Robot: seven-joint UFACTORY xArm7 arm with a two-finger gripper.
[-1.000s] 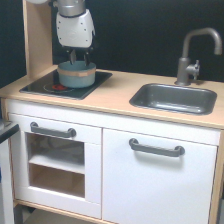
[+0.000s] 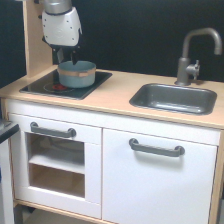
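A teal pot (image 2: 77, 78) sits on the black cooktop (image 2: 41, 86) at the left of the counter. My gripper (image 2: 64, 54) is above the pot's left part, below the white arm housing; whether it is open or shut is hard to make out.
A steel sink (image 2: 173, 98) with a faucet (image 2: 187, 60) is on the right of the wooden counter (image 2: 124, 91). White cupboards with grey handles are below; the left one shows an open shelf. A grey-handled panel stands at the far left edge.
The gripper has moved left and slightly up, away from the middle of the pot. The pot appears slightly shifted, still on the cooktop.
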